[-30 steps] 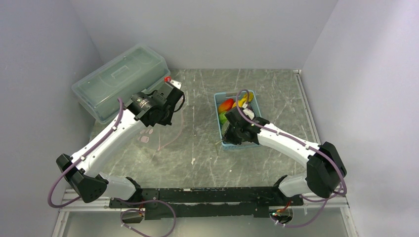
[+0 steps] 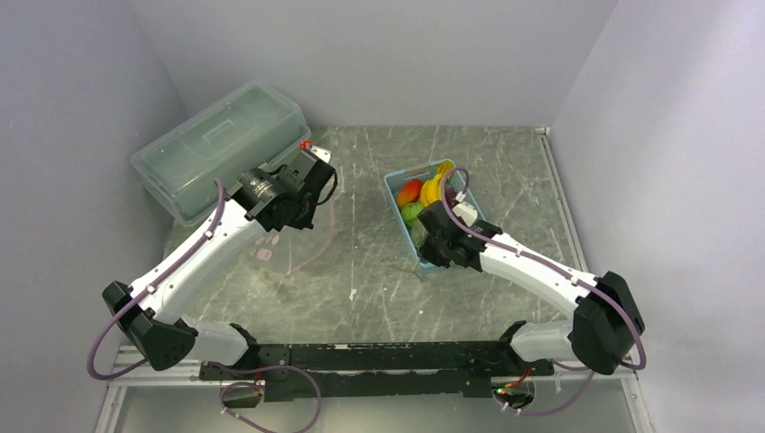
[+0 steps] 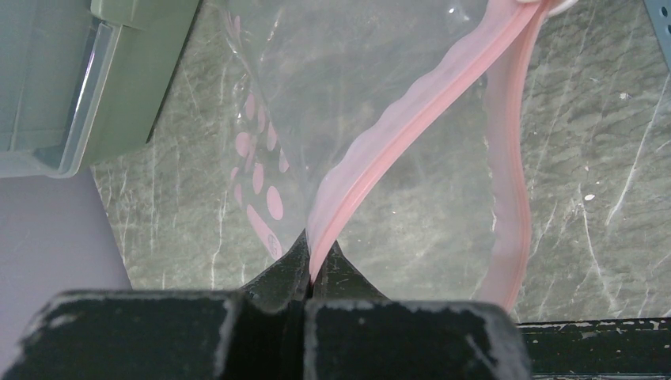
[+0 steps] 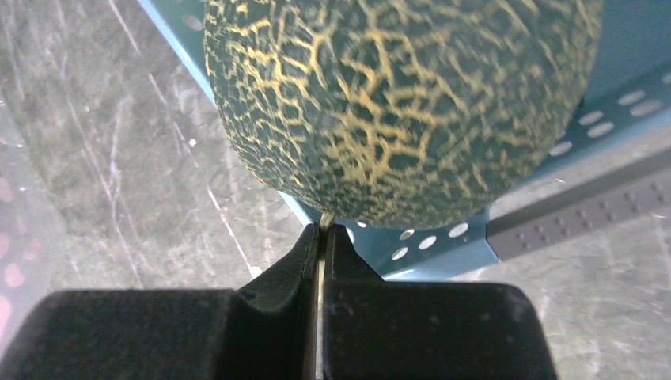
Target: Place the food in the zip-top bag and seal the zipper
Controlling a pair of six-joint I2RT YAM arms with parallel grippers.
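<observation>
A dark green melon with a yellow net pattern (image 4: 403,103) fills much of the right wrist view, low in the blue basket. My right gripper is shut on its thin stem, right below the melon. From above, the right gripper (image 2: 431,262) hangs over the basket's near end and largely hides the melon. My left gripper is shut on the pink zipper edge (image 3: 399,131) of the clear zip top bag (image 3: 356,71). The bag's mouth gapes, with the other pink edge (image 3: 513,174) apart from the held one.
In the blue basket (image 2: 391,191) lie a red-orange mango (image 2: 409,193), yellow bananas (image 2: 431,189) and a green vegetable (image 2: 411,213). A lidded green box (image 2: 221,140) stands at the back left. Between bag and basket the grey marbled table (image 2: 361,298) is clear.
The right gripper has shifted slightly right. The basket has turned askew. The left arm and bag have stayed still.
</observation>
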